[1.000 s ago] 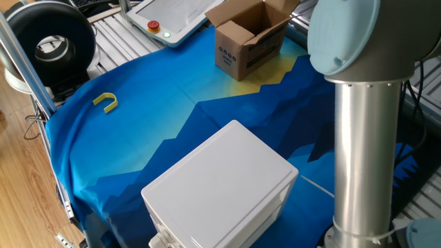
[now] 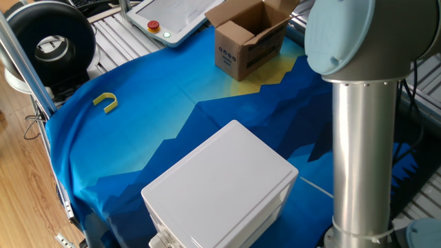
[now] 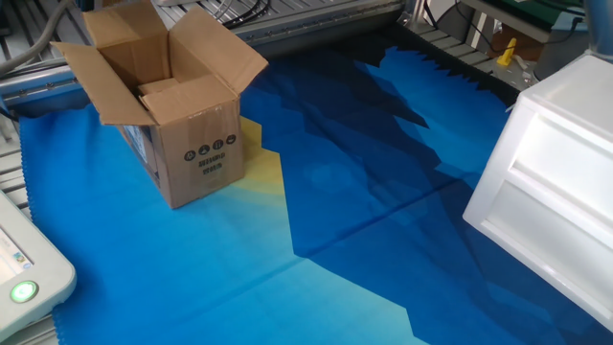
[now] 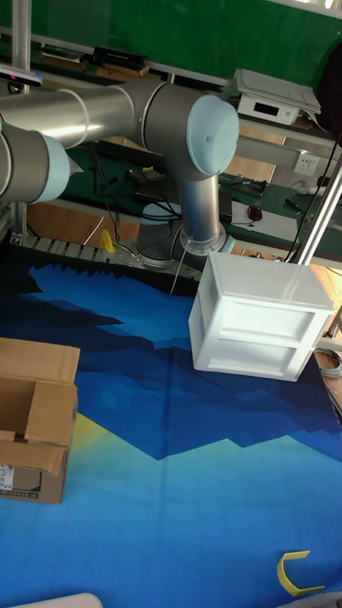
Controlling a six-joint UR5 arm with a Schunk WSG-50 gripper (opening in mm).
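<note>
On the blue patterned cloth lies a yellow U-shaped piece [image 2: 107, 102], apart from everything else; it also shows at the front right of exterior view 3. An open cardboard box [image 3: 199, 153] stands with its flaps spread, and a further piece of cardboard shows within its opening. The white drawer unit [image 4: 257, 316] sits near the arm's base, and both drawer fronts appear closed. My arm [image 4: 198, 137] reaches leftward at the back in exterior view 3. No view includes my gripper, so its fingers and anything in them are hidden.
A tablet-like controller with a red stop button [image 2: 154, 26] rests beyond the cloth [image 2: 158, 89]. A black round object [image 2: 48, 48] stands off the table's left side. Between the box and the drawer unit the cloth is bare.
My arm's upright link and grey joint have shifted very slightly left in exterior view 1. The box, drawer unit and yellow piece have stayed put.
</note>
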